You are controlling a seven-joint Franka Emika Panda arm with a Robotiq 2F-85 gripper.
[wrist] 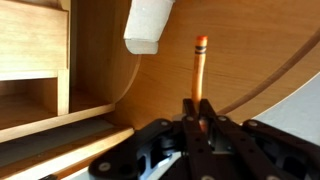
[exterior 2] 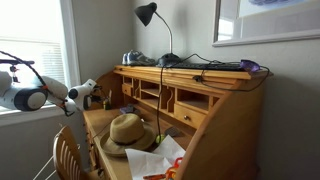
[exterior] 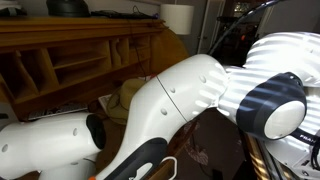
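Observation:
An orange crayon-like stick [wrist: 199, 72] with a dark band near its tip rises from my gripper in the wrist view. The dark fingers are shut on its lower end. In exterior view 2 the gripper [exterior 2: 97, 92] is small, at the far left end of the wooden desk near the window. Exterior view 1 shows the white arm [exterior: 165, 105] but hides the gripper.
On the desk lie a straw hat [exterior 2: 125, 135] and white papers [exterior 2: 150, 162] with an orange item [exterior 2: 165, 173]. A black lamp [exterior 2: 147, 14] stands above the wooden cubbies. A white object [wrist: 148, 22] shows near the stick in the wrist view.

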